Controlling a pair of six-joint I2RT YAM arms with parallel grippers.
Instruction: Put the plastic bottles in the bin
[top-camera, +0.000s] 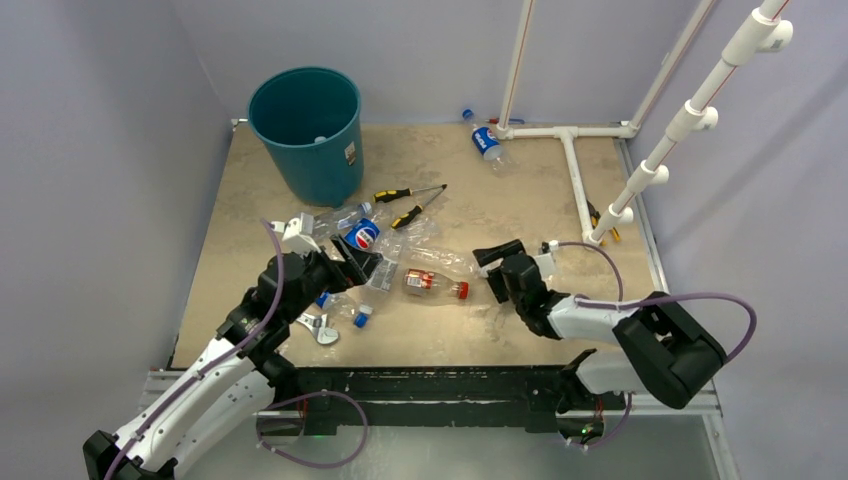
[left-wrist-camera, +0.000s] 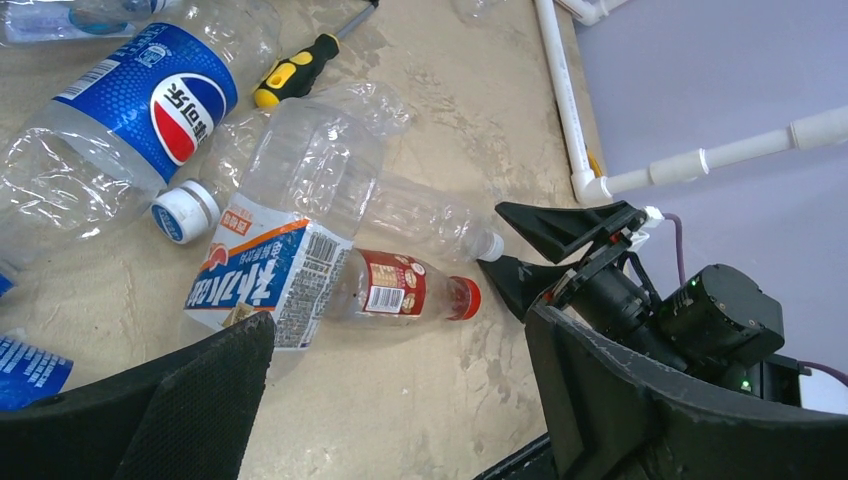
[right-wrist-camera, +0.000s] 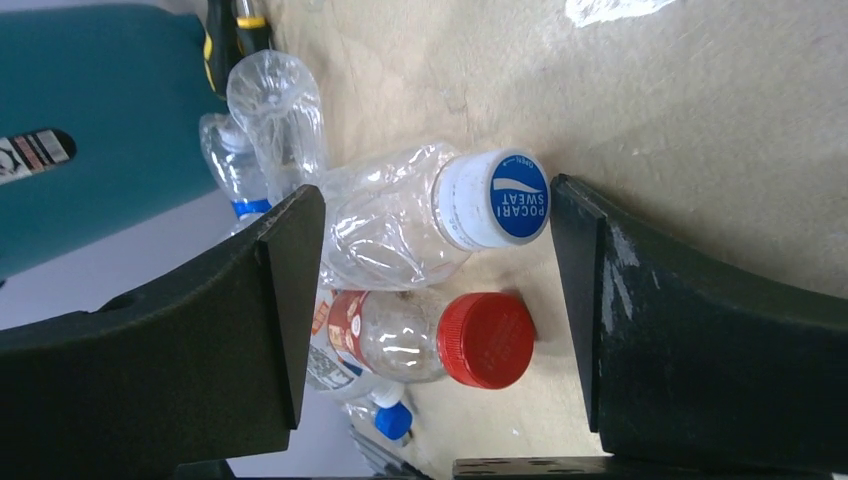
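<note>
The teal bin stands at the back left. My right gripper is part open around the white Pocari Sweat cap of a clear bottle, one finger right beside the cap. A red-capped bottle lies just below it. My left gripper stands open over a heap of bottles: a labelled clear one, a Pepsi bottle and several others, with nothing held. Another blue-labelled bottle lies at the back.
Two screwdrivers lie behind the heap, a wrench at front left. A white pipe frame stands along the back right. Bare table shows between bin and frame.
</note>
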